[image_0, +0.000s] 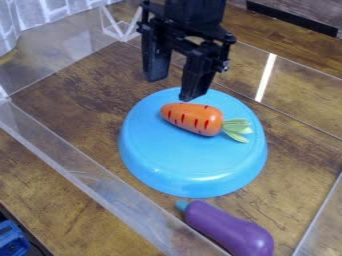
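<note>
The black gripper (175, 76) hangs open above an upturned-looking blue round plate (174, 165), with no object between its two fingers. An orange toy carrot (191, 118) with pale green leaves lies on the plate's back part, just below the right finger. A purple toy eggplant (230, 228) lies on the wooden floor of the tray, in front of the plate at the right.
Clear plastic walls (80, 170) run along the left and front-left. Bare wood (74, 85) is free left of the plate and to its right. A small blue object (11, 240) sits outside at the lower left corner.
</note>
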